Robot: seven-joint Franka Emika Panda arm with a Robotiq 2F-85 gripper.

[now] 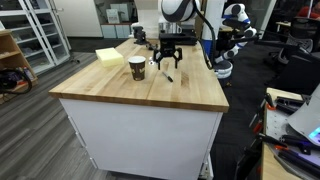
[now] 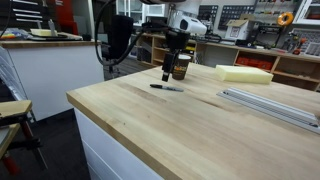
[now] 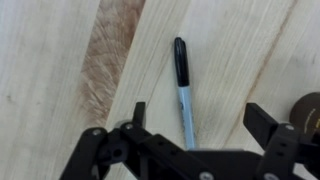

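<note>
A marker (image 3: 183,75) with a black cap and a grey-blue barrel lies flat on the wooden tabletop (image 3: 60,60). Its lower end runs out of sight behind my gripper in the wrist view. The two fingers stand wide apart, one on either side of the marker's line, with nothing held between them. From the first outside view, the gripper (image 1: 169,66) hangs over the table just above the marker (image 1: 169,78). The second outside view also shows the whole marker (image 2: 166,88) on the bare wood, clear of the fingers.
A dark brown cup (image 1: 137,68) stands close by, left of the marker in the first outside view. A pale yellow block (image 2: 244,74) and a grey metal rail (image 2: 270,106) lie on the same table. The near tabletop is free.
</note>
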